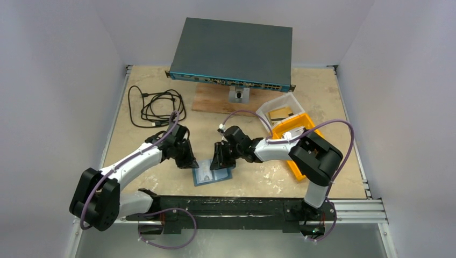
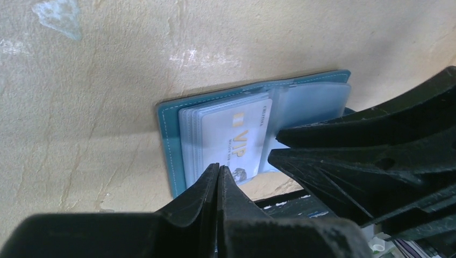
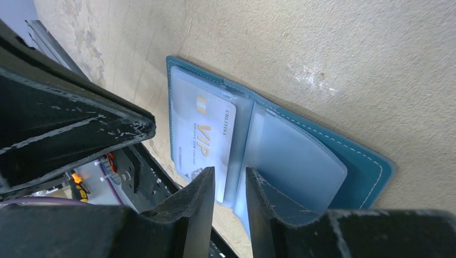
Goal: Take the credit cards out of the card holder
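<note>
The blue card holder (image 1: 197,176) lies unfolded on the table near its front edge. Its left half carries clear sleeves and a white VIP card (image 2: 244,129); the right half has a clear sleeve flap (image 3: 290,156), which looks bluish and empty. My left gripper is shut at the holder's left half, nothing showing between its fingers, its tips over the VIP card's lower edge in its own view. Over the fold, my right gripper stands partly open, its fingertips apart. Whether either one touches the sleeves, I cannot tell.
An orange bin (image 1: 297,171) stands on the right, partly under my right arm, beside a white bin (image 1: 290,98) holding a yellowish item. Coiled black cable (image 1: 161,105) lies back left. A large network switch (image 1: 234,48) overhangs the rear. Table left of the holder is clear.
</note>
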